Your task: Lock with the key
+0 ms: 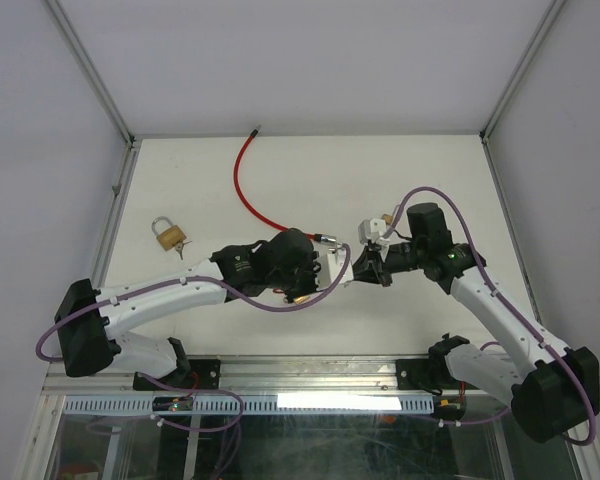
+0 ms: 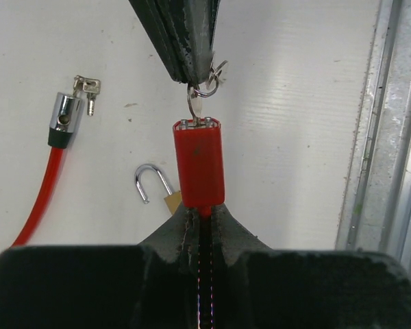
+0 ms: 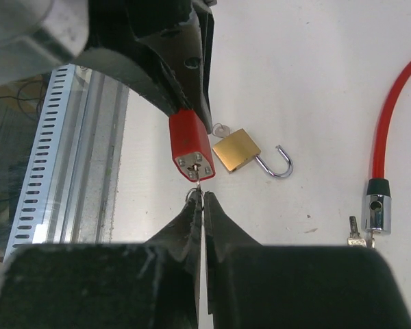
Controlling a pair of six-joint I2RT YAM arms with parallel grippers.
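My left gripper is shut on a small red lock body point(image 2: 198, 164). A key point(image 2: 196, 112) on a ring stands in the keyhole at its end. My right gripper is shut at that key and ring, facing the red lock point(image 3: 188, 140); whether the key is held between its fingertips is hard to tell. In the top view both grippers meet at the middle front of the white board, largely hiding the lock.
An open brass padlock point(image 3: 236, 149) lies below the grippers. A red cable lock point(image 3: 377, 205) with keys lies behind. Another padlock point(image 1: 170, 236) with keys is at the left. A metal rail point(image 1: 280, 370) runs along the front edge.
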